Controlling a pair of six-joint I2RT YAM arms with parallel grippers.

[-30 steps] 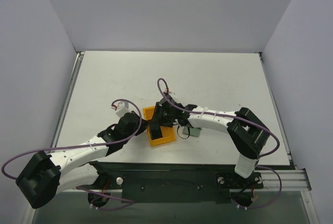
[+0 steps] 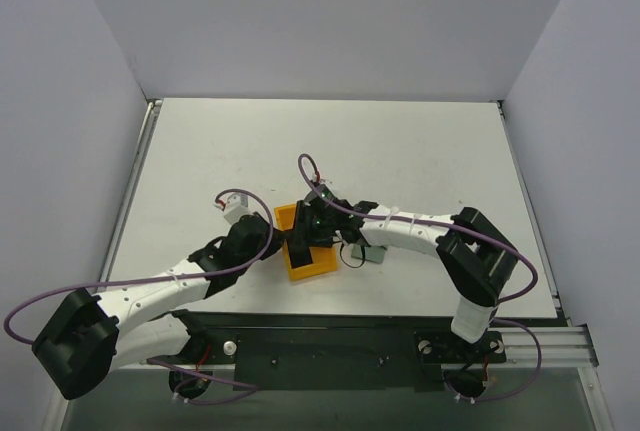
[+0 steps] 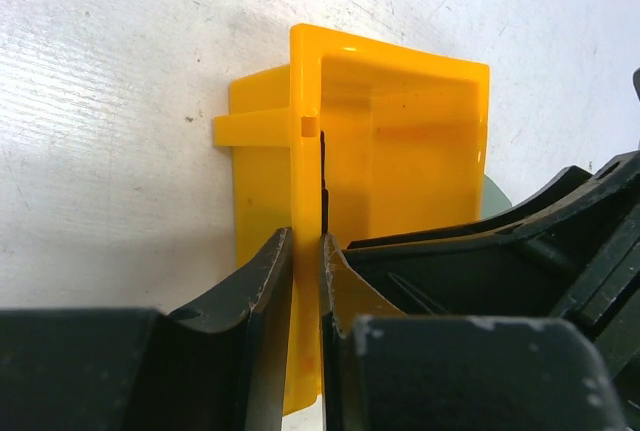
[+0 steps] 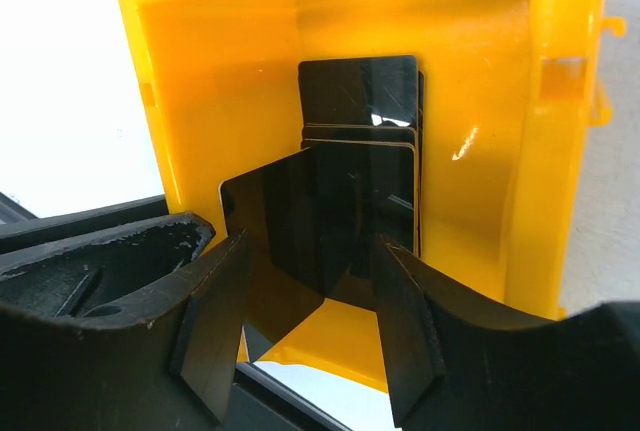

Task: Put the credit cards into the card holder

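Note:
Black cards [image 4: 360, 91] lie in an overlapping stack inside an open yellow box [image 2: 315, 272]. One more black card [image 4: 285, 216] sits askew over the lower left of that stack, by a fingertip of my right gripper. The right gripper reaches into the box with its fingers apart; I see no card clamped between them. On the box's left side wall, my left gripper is shut on the yellow rim [image 3: 305, 181]. From above, the arms hide part of the box, and a black card [image 2: 300, 255] shows in its front half.
To the right of the box, partly under the right arm, lies a grey-green flat object [image 2: 370, 253]. Both grippers are close together at the box. The white table [image 2: 400, 141] is clear at the back and on the right.
The right arm has shifted very slightly at the box, its cable moving a little to the left. My left arm and the yellow box look the same.

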